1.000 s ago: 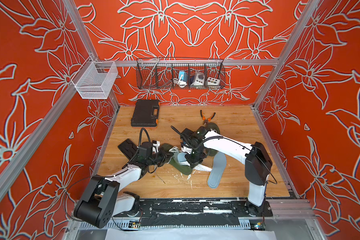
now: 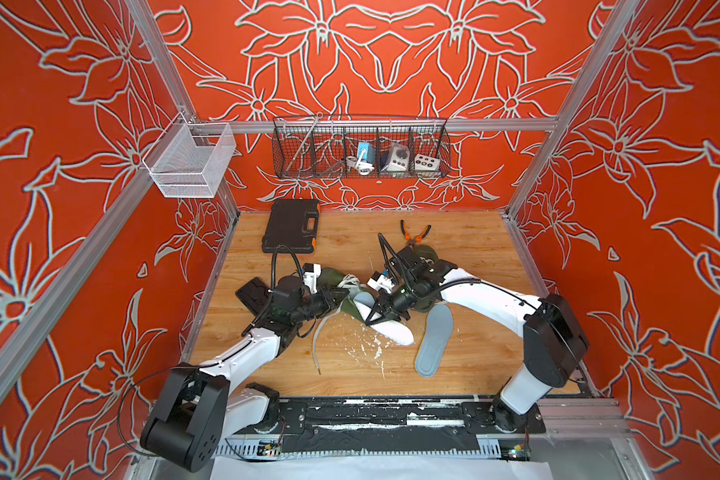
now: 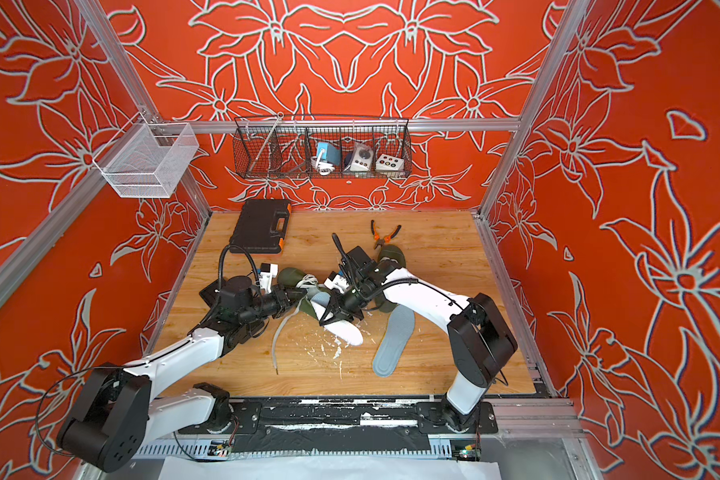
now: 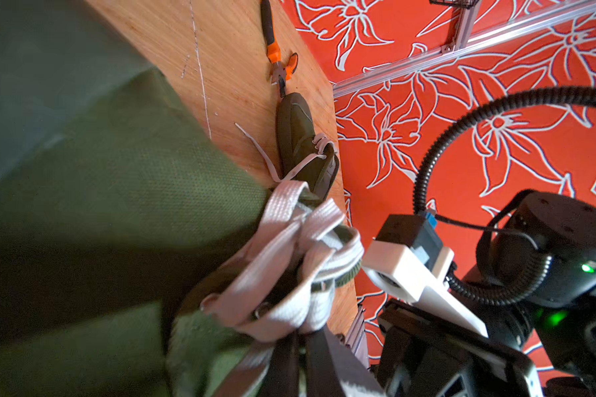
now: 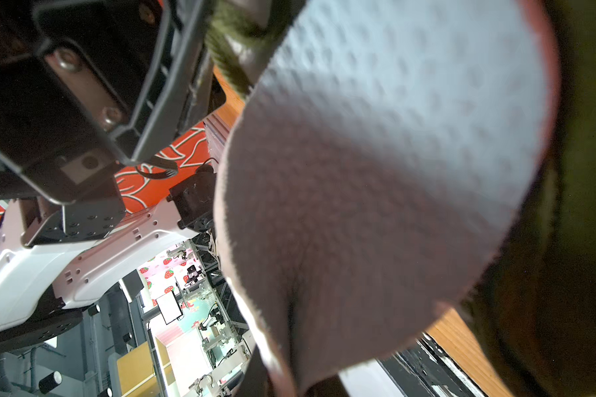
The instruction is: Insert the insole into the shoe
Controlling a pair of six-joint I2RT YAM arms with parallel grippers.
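An olive shoe point(image 2: 331, 280) with white laces point(image 4: 278, 258) lies at the table's middle. My left gripper point(image 2: 333, 297) is shut at the laces, which partly hide its fingertips; whether lace is between them is unclear. A white insole point(image 2: 393, 331) with grey underside lies across the shoe's opening, its near part outside. My right gripper point(image 2: 371, 313) is shut on the insole, which fills much of the right wrist view point(image 5: 384, 192). A grey insole point(image 2: 433, 340) lies on the table to the right.
A second olive shoe point(image 4: 296, 125) sits behind my right arm, with orange pliers point(image 2: 415, 236) beyond. A black case point(image 2: 290, 225) lies back left, a dark object point(image 2: 251, 294) at left. Wire baskets point(image 2: 188, 172) hang on the walls.
My left gripper and the shoe have risen slightly toward the back. My right arm has shifted, and the white insole's outer end now angles more toward the front.
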